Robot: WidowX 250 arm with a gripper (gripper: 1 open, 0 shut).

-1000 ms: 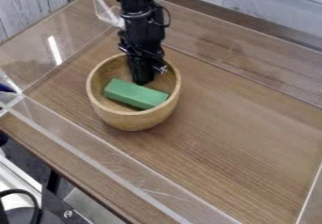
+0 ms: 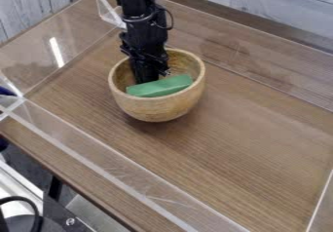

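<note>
A wooden bowl (image 2: 156, 107) sits on the table, left of centre in the camera view. Inside it lies a green block (image 2: 158, 86), slanting up toward the right. The black arm reaches down from the top to the bowl's back half, where my gripper (image 2: 148, 68) is low inside the rim, behind the green block. Its fingertips are dark and small, partly hidden, so whether anything is between them is unclear.
The wooden tabletop (image 2: 247, 148) is bare to the right and in front. Black cables (image 2: 19, 212) lie at the lower left edge. A white wall borders the back right.
The green block has turned, its right end now higher and farther back. The bowl has shifted slightly, and the gripper has moved a little left.
</note>
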